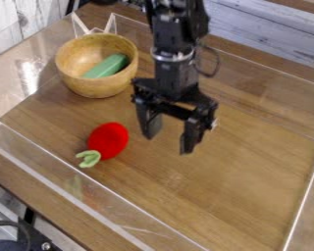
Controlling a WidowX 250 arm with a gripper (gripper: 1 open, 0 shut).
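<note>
The black robot arm reaches down from the top centre, its gripper (171,125) hanging over the middle of the wooden surface, blurred, with two dark fingers apart and nothing visible between them. A red vegetable with a pale green top (107,142) lies to its lower left. At the upper left, a yellow bowl (83,77) holds a green elongated object (110,65).
The wooden tray floor (232,196) is clear to the right and front. Pale rims border it at left and right, and a white slatted wall stands at the back. A dark cable shows at the bottom left.
</note>
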